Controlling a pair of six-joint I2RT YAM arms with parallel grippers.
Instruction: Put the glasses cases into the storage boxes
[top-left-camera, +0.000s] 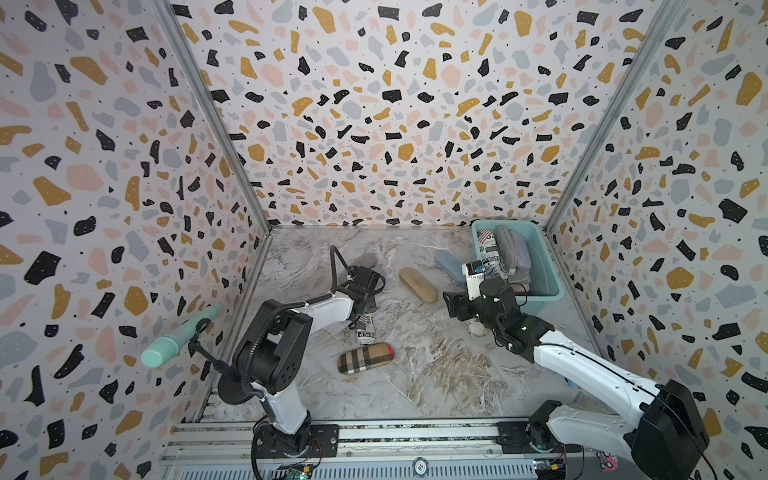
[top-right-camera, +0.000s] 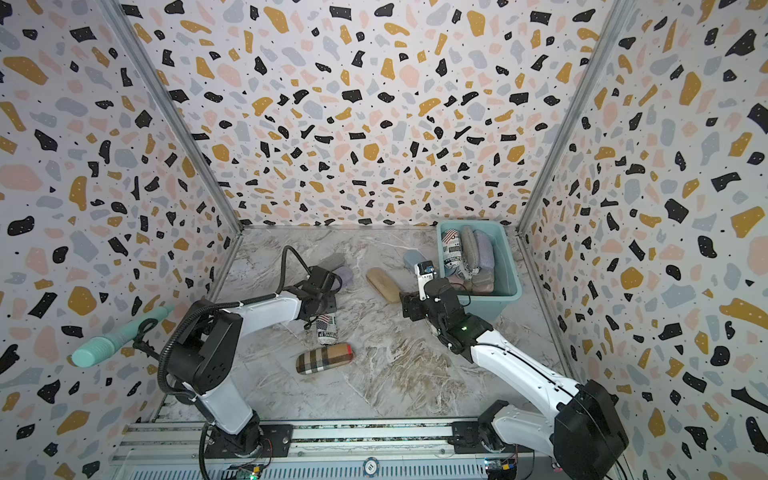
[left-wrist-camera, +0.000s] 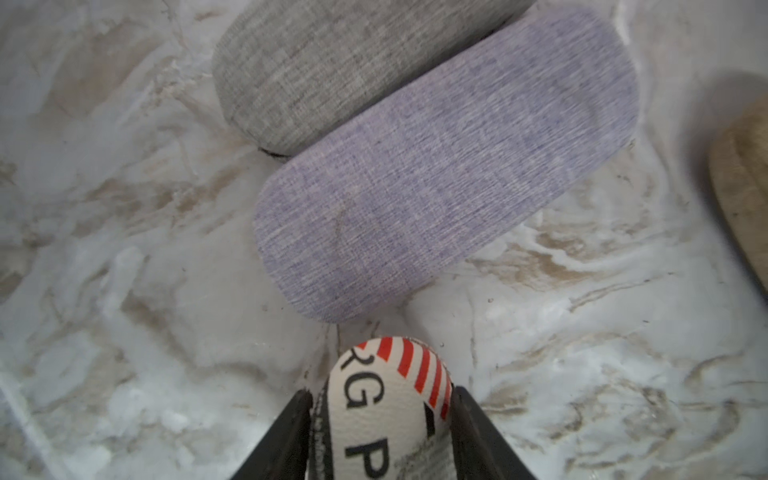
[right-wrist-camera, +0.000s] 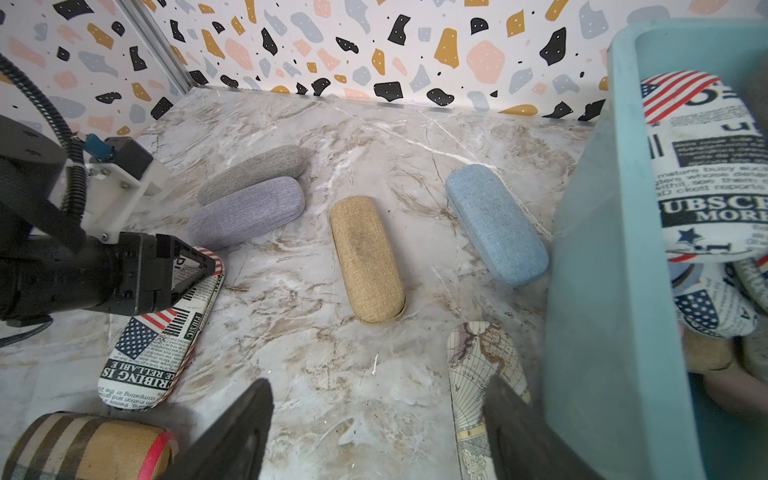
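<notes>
My left gripper is shut on the far end of a newspaper-print glasses case (right-wrist-camera: 152, 352), its fingers on both sides. In the right wrist view that case lies low, close to the table. Just beyond it are a lilac case (left-wrist-camera: 448, 160) and a grey case (left-wrist-camera: 352, 64), side by side. A plaid case (top-left-camera: 365, 358) lies nearer the front. My right gripper hangs open and empty left of the teal storage box (right-wrist-camera: 588, 304). Below it is a map-print case (right-wrist-camera: 482, 360); a tan case (right-wrist-camera: 368, 260) and a blue case (right-wrist-camera: 497, 224) lie farther back.
Several cases fill the box's left part, among them a printed one (right-wrist-camera: 708, 168); its right side (top-left-camera: 544, 272) shows free room. The box's high wall stands close to my right gripper. Bare table (top-left-camera: 432, 368) stretches across the front middle.
</notes>
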